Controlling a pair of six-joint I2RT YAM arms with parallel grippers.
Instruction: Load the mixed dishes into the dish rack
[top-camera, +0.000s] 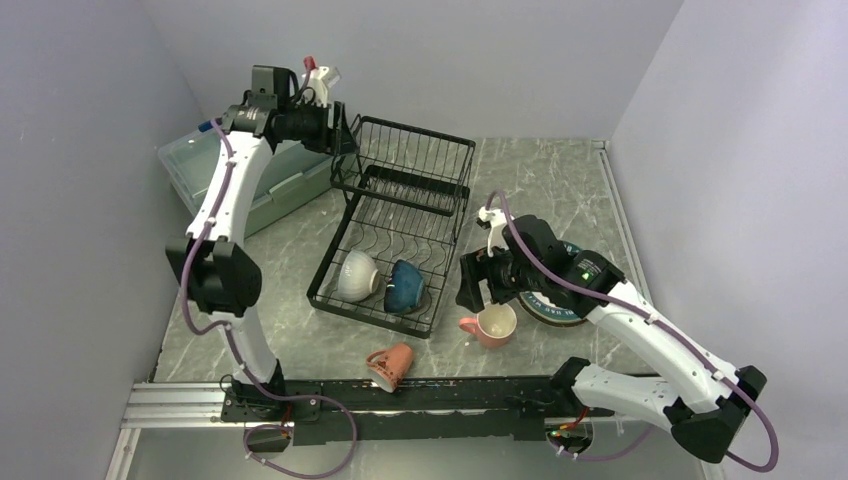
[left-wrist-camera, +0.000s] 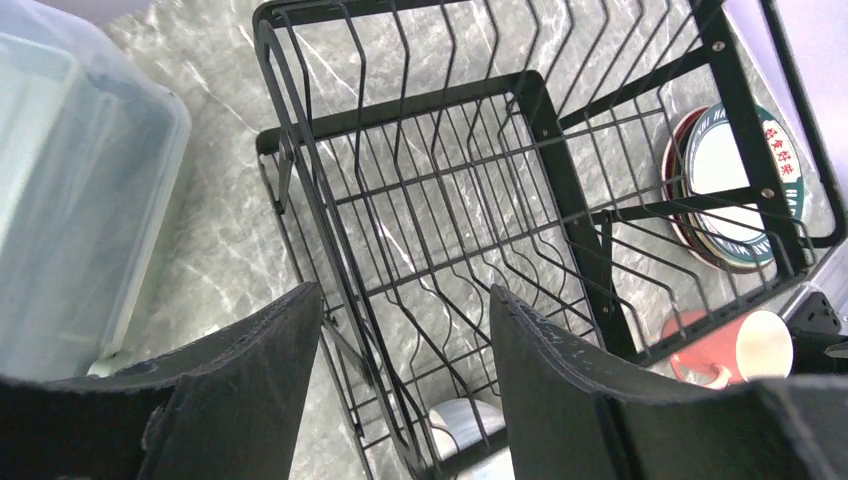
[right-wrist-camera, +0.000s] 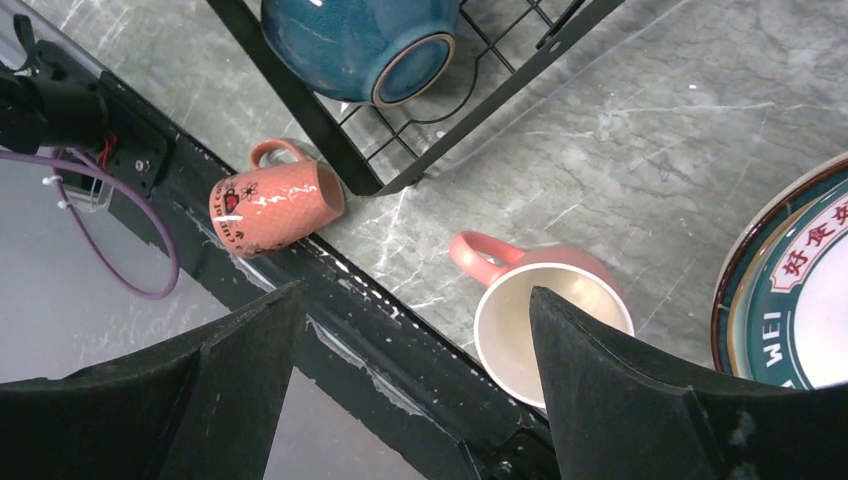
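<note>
The two-tier black dish rack holds a white bowl and a blue bowl below. My left gripper hangs open at the upper tier's left end, nothing held. My right gripper is above the upright pink mug, fingers apart and empty; in the right wrist view the mug shows just below them, handle toward the rack. An orange-pink mug lies on its side at the front edge. Stacked plates sit right of the upright mug, partly under the right arm in the top view.
A lidded translucent bin stands at back left, beside the rack. Grey walls bound the counter at back and sides. Bare counter lies left of the rack; a dark rail runs along the front edge.
</note>
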